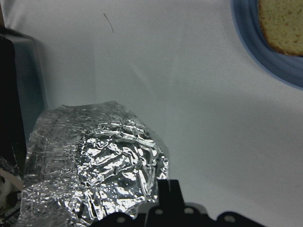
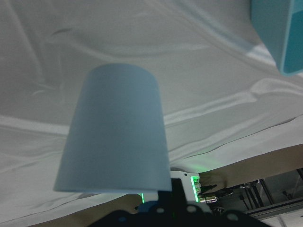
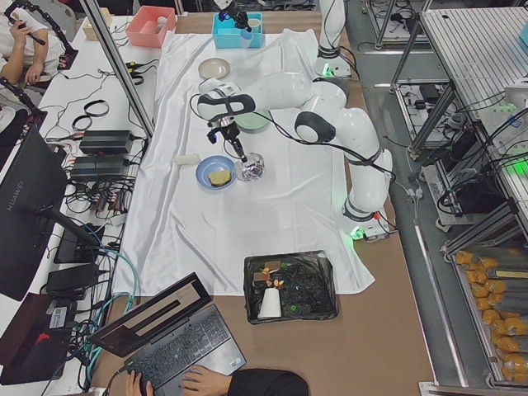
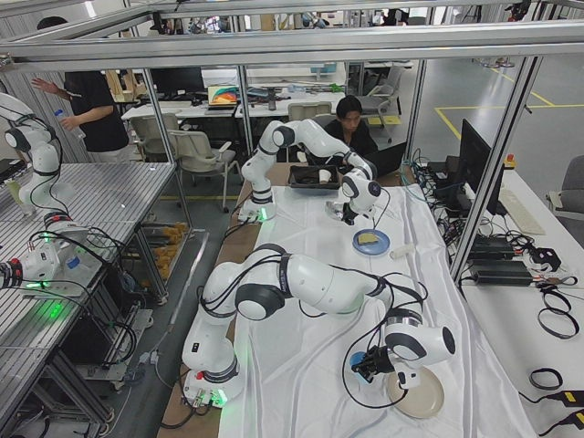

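My left gripper (image 3: 240, 155) is shut on crumpled foil (image 1: 118, 165), which hangs just beside a blue plate (image 3: 206, 177) with a bread slice (image 1: 281, 23) on it. My right gripper (image 4: 372, 365) is shut on a light-blue cup (image 2: 113, 132), held over the cloth near a teal bin (image 2: 270, 28) and a beige plate (image 4: 418, 397).
A green plate (image 3: 254, 122) lies under the left arm. A black tray (image 3: 290, 287) with small items sits across the cloth's front edge. A white object (image 3: 187, 158) lies left of the blue plate. The cloth's middle front is clear.
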